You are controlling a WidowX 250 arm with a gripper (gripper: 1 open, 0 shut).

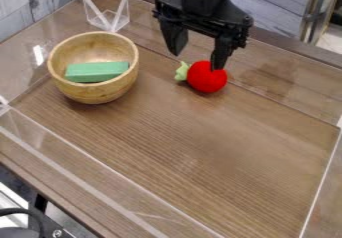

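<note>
The black gripper [198, 40] hangs over the upper middle of the wooden table, its two fingers spread apart and nothing visible between them. Just below it lies a red object [207, 78] with a small pale green part [182, 72] at its left, perhaps a toy strawberry or radish. To the left, a wooden bowl [118, 86] holds a green block [96, 71].
A clear plastic piece [107, 14] stands at the back left near the table's edge. The front and right of the wooden table [214, 172] are bare. A dark cable [16, 212] shows at the lower left.
</note>
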